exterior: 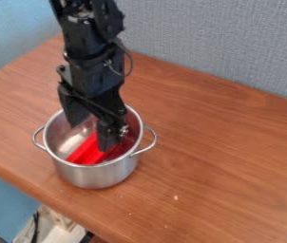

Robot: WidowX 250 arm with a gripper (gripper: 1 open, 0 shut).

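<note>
A steel pot [98,171] with two side handles stands at the left part of the wooden table. A red object [87,152] lies inside it, partly hidden by my black gripper [98,128], which reaches down into the pot from above. The fingertips are dark and overlap the red object in this view, so whether they touch it cannot be seen.
The wooden table [222,176] is clear to the right of the pot. A grey textured wall [222,43] runs behind it. The pot is near the table's front left edge, with blue surface and some cabling below.
</note>
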